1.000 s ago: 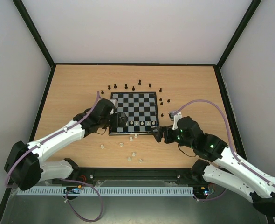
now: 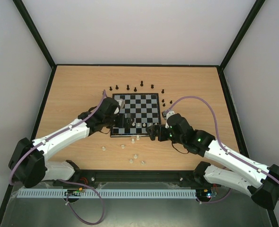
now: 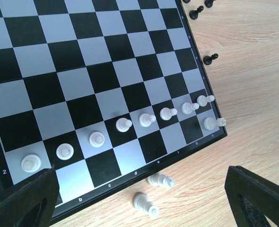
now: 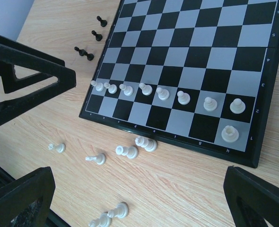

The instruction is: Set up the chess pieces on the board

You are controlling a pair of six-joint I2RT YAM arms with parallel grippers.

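Note:
On the black-and-grey chessboard (image 4: 170,67), a row of white pawns (image 3: 123,125) stands upright along rank 2. A white piece with a notched top (image 4: 230,134) occupies the near corner square h1. Just off the near edge, two taller white pieces (image 4: 145,143) stand on the table. My left gripper (image 2: 128,123) is open above the board's near part with nothing between its fingers. Open and empty too, my right gripper (image 2: 152,132) hovers above the near right corner. One black finger of the left arm (image 4: 35,78) enters the right wrist view.
More white pieces (image 2: 135,156) stand scattered on the table in front of the board. Black pieces (image 2: 128,87) are spread behind it and to its right (image 4: 97,35). Both grippers are close together over the near side. The board's middle squares are empty.
My right gripper has moved left to above the board's near right corner. The left gripper has shifted a little to the right. The pieces appear unmoved.

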